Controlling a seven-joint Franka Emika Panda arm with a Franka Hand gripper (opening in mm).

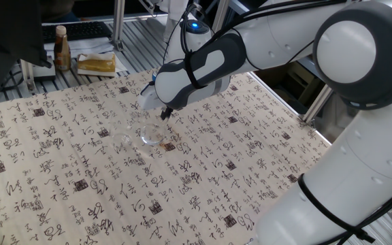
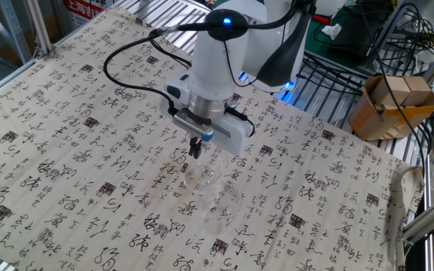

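A clear, round glass piece [image 1: 152, 135] rests on the cloth near the middle in exterior view 1, and the same glass [image 2: 197, 178] shows below the gripper in exterior view 2. Fainter transparent shapes [image 2: 218, 219] lie beside it; whether they are part of one glass or separate is hard to tell. My gripper [image 1: 165, 113] hangs above the cloth, apart from the glass. Its dark fingertips [image 2: 195, 147] look drawn together, with nothing visible between them.
The cloth [image 1: 67, 197] with black calligraphy is mostly clear, with a brownish stain near the glass. A sauce bottle [image 1: 62, 47] and a yellow packet [image 1: 96, 64] stand beyond its far edge. An open cardboard box [image 2: 389, 108] sits off the cloth.
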